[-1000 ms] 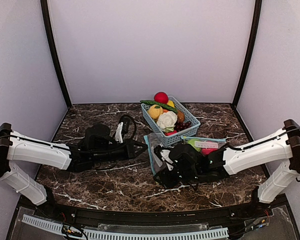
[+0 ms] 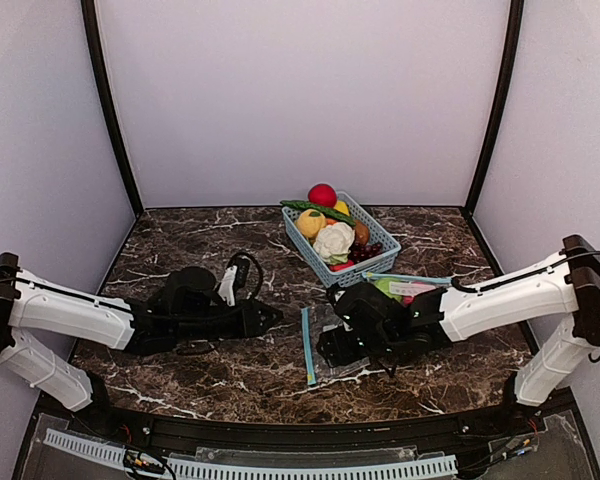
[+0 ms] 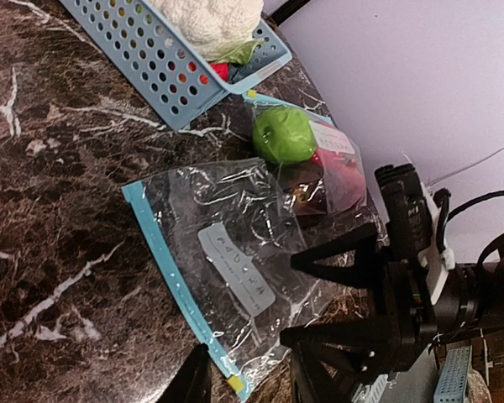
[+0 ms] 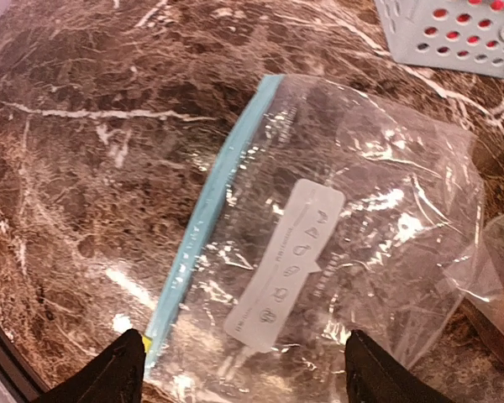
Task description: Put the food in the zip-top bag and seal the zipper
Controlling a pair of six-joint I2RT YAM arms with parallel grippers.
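Note:
An empty clear zip bag with a blue zipper strip and white label lies flat on the marble table. My right gripper hovers over it, fingers parted with nothing held. My left gripper is left of the bag, its fingertips parted and empty at the bottom of the left wrist view. Behind the right gripper, a filled bag holds a green item and red food.
A blue basket of produce, including cauliflower, cucumber, grapes and several other items, stands at the back centre. The table's left and back-left are clear.
The empty bag has settled lower and flatter on the table. My left gripper has moved left and toward the front; the right one has shifted slightly.

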